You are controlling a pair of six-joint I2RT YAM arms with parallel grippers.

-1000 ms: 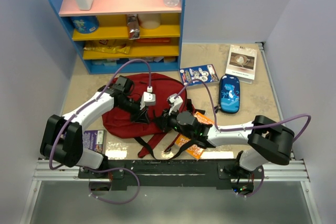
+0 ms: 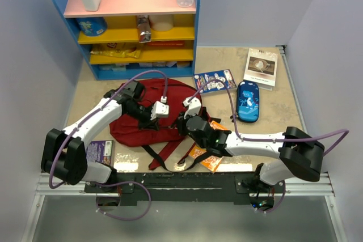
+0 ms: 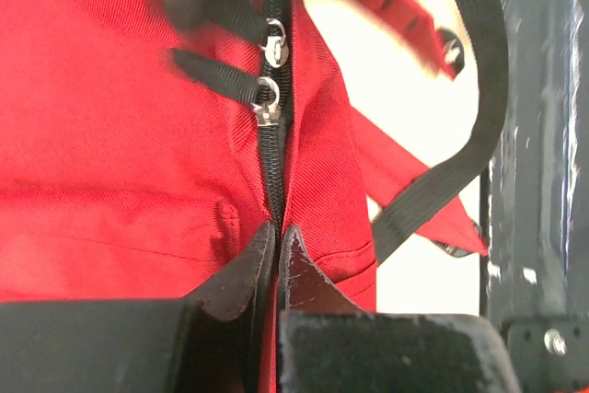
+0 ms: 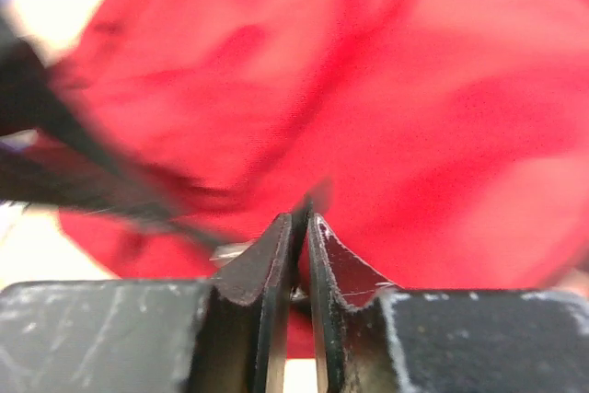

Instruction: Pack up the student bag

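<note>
The red bag (image 2: 136, 131) lies flat in the middle, its black zipper (image 3: 272, 158) showing two metal pulls with black tabs in the left wrist view. My left gripper is shut at the zipper's lower end, where red cloth folds run in between its fingers. My right gripper is over the bag, fingertips close together with a narrow gap. A dark, blurred strip shows at those tips, perhaps a zipper tab; whether it is gripped I cannot tell. In the left wrist view the other arm's dark shape covers the zipper's upper part.
A blue pencil case (image 2: 248, 101), a blue book (image 2: 215, 81) and a white book (image 2: 261, 67) lie to the right. An orange book (image 2: 211, 160) is partly under the right arm. A purple book (image 2: 100, 152) lies left. A shelf (image 2: 130, 12) stands behind.
My right gripper has shifted slightly right and back over the bag, its forearm moving along. The left gripper has barely moved. Bag and books look the same.
</note>
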